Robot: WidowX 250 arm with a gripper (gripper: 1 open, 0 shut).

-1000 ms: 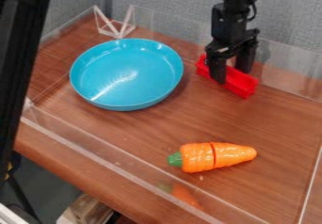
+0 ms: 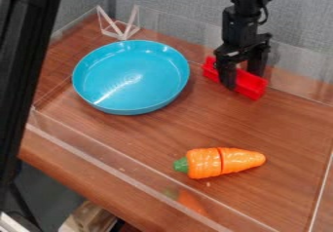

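My black gripper (image 2: 239, 70) is down at the back right, over a red block (image 2: 251, 89), its fingers at or around it; whether they are shut on it I cannot tell. A blue plate (image 2: 130, 75) lies at the left. An orange toy carrot (image 2: 228, 161) with a green top lies at the front right.
Clear low walls edge the wooden table (image 2: 156, 143). A white wire frame (image 2: 119, 28) stands behind the plate at the back left. The middle of the table between plate, block and carrot is bare. A dark part of my own arm fills the left edge of the view.
The arm and gripper have shifted only slightly over the red block. The plate and carrot are where they were.
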